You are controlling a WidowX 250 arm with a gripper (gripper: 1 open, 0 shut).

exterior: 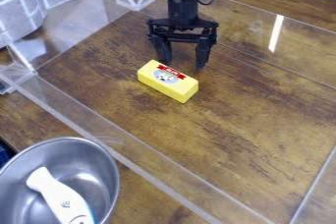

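A black gripper (pixel 182 53) hangs at the top centre of the view, its fingers spread open with nothing between them. Just in front of it, on the wooden surface, a yellow box (pixel 171 87) with a red and white label lies flat at a slant. The fingertips are a little behind the box and appear apart from it.
A steel bowl (pixel 98 174) holding a white utensil (pixel 55 196) stands at the lower left, outside a clear plastic border. Padded white material lies at the upper left. The wooden surface right of the box is clear.
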